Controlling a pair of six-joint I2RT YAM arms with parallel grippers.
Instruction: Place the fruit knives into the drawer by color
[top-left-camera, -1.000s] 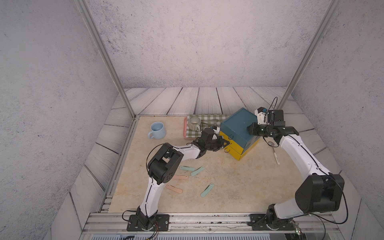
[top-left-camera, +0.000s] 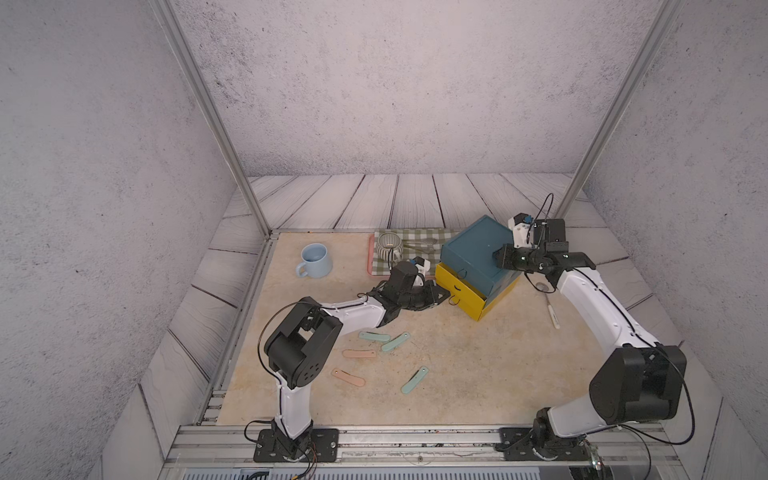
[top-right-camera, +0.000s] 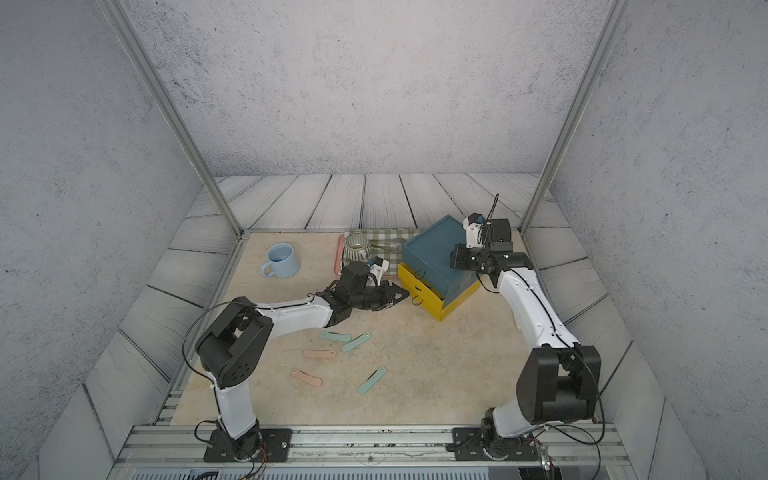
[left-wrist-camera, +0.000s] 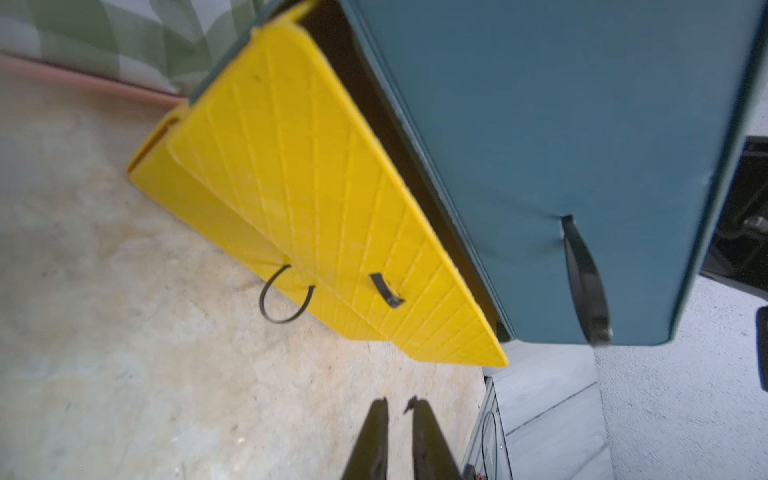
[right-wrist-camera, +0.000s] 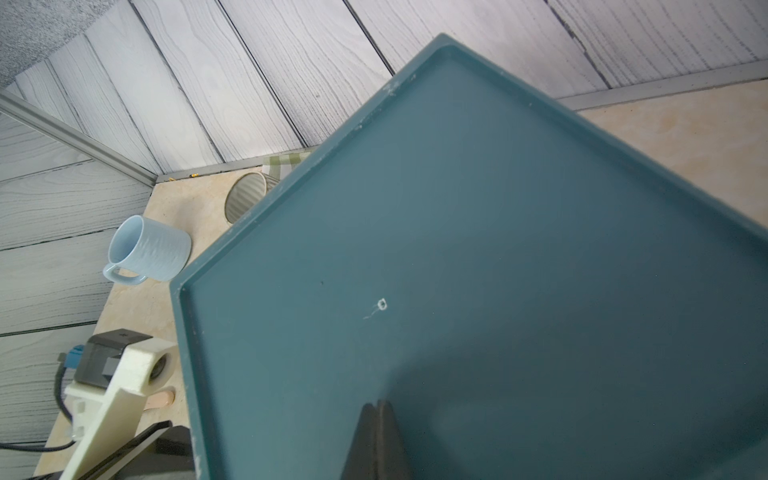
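Note:
The drawer box (top-left-camera: 477, 248), teal above and yellow below, stands angled at the back right. Its yellow drawer front (left-wrist-camera: 320, 184) is pulled slightly out, showing a dark gap. My left gripper is part open just in front of it, nothing between its fingers. My right gripper is shut on top of the teal lid, empty. Several folding knives lie on the near table: mint ones (top-left-camera: 414, 379) and pink ones (top-left-camera: 349, 377).
A blue mug (top-left-camera: 317, 262) is at the back left. A tray with checked cloth (top-left-camera: 428, 240) and a glass (top-left-camera: 390, 248) sit behind my left gripper. A white utensil (top-left-camera: 552, 316) lies right of the box. The front right is clear.
My left gripper has moved left and up, away from the box, and the yellow drawer has come out a little. The right arm has barely moved.

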